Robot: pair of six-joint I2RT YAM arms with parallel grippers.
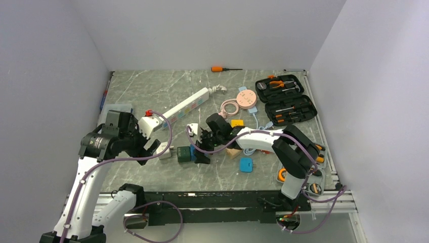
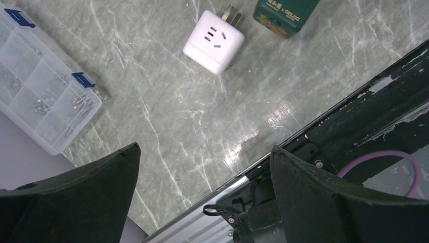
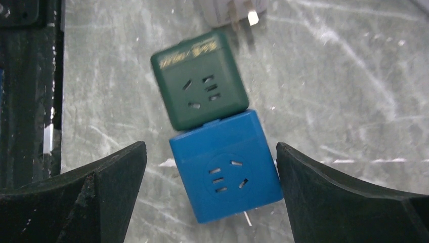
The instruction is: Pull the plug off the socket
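A dark green cube socket (image 3: 200, 81) lies joined or pressed against a blue cube adapter (image 3: 225, 164). My right gripper is open around the blue cube, its fingers either side of it. In the top view the right gripper covers much of the blue piece. My left gripper hangs open over bare table, with the green socket (image 2: 285, 15) and a white cube adapter (image 2: 214, 41) with pins at the upper part of its view.
A white power strip (image 1: 184, 107), pink round socket (image 1: 246, 99), tool case (image 1: 285, 99), small blue adapter (image 1: 246, 165) and wooden-coloured block (image 1: 233, 153) surround the work area. A clear parts box (image 2: 45, 81) lies at left.
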